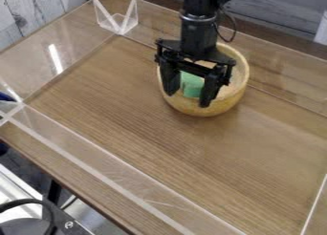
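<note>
My black gripper (192,72) is above a round light wooden bowl (192,107), its two dark fingers spread open, a small green object (193,84) in the bowl showing between them. The arm and gripper body hide part of the green object and the back of the bowl. Whether the fingers touch the object is hard to tell.
A wooden table (128,143) surrounds the bowl, clear to the front and sides. A clear plastic piece (117,16) stands at the back left. The table's left edge has clear strips, with a black cable (32,205) at the lower left.
</note>
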